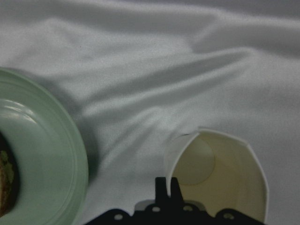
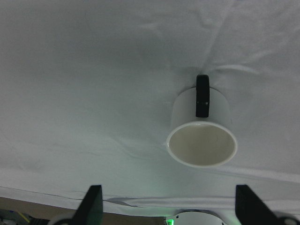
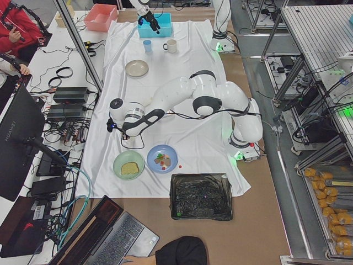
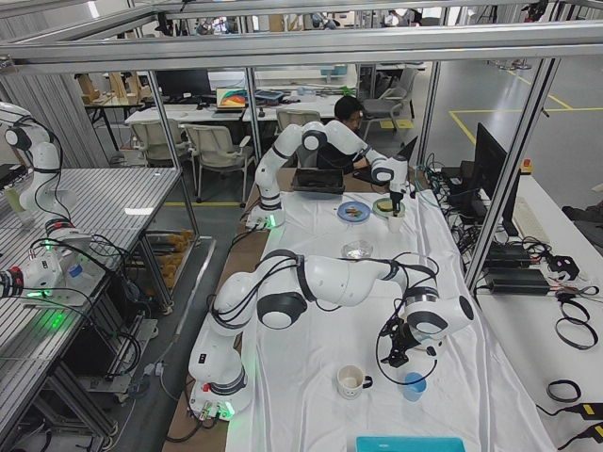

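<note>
My left gripper is shut on the rim of a white cup point(image 1: 220, 173), beside a green plate point(image 1: 42, 150) with food on it. In the camera right view that cup point(image 4: 395, 223) is at the far end of the cloth. My right gripper stands open above a white mug with a black handle point(image 2: 185, 108), with nothing between its fingers. That mug point(image 4: 349, 383) stands beside a blue cup point(image 4: 414, 391).
A blue plate point(image 3: 171, 154) with food, a black lined tray point(image 3: 201, 212) and a laptop point(image 3: 121, 243) are at the near end. A tan plate point(image 3: 142, 65) and blue bin point(image 3: 165, 22) lie farther back.
</note>
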